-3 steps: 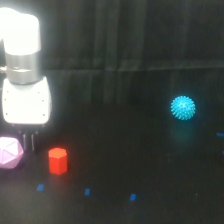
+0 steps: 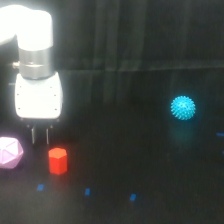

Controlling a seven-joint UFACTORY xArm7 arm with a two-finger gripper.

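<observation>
A white robot arm reaches in from the top left, its gripper [image 2: 40,134] pointing down with two thin dark fingers a little apart and nothing visible between them. Just below and right of it sits a red hexagonal block [image 2: 57,161]. A pink faceted object [image 2: 8,152] lies at the left edge, left of the fingers. A cyan spiky ball [image 2: 183,108] sits at the right.
The dark surface [image 2: 130,160] is mostly clear in the middle and front, with small blue marks on it. Dark cloth hangs behind.
The gripper has shifted slightly right and a little up or back; the red block, pink object and ball look unmoved.
</observation>
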